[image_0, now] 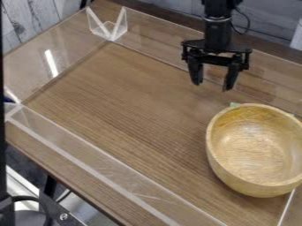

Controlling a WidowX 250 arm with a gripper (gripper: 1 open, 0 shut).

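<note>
My gripper [213,79] hangs from the black arm at the back centre-right of the wooden surface, open, with its two fingers spread and nothing visible between them. A large light yellow round bowl [253,150] sits at the front right, below the gripper and apart from it.
The wooden table [112,106] is clear across the middle and left. Clear plastic pieces [109,26] are at the back left corner, and transparent strips run along the edges. Part of a dark device [24,212] shows at the bottom left.
</note>
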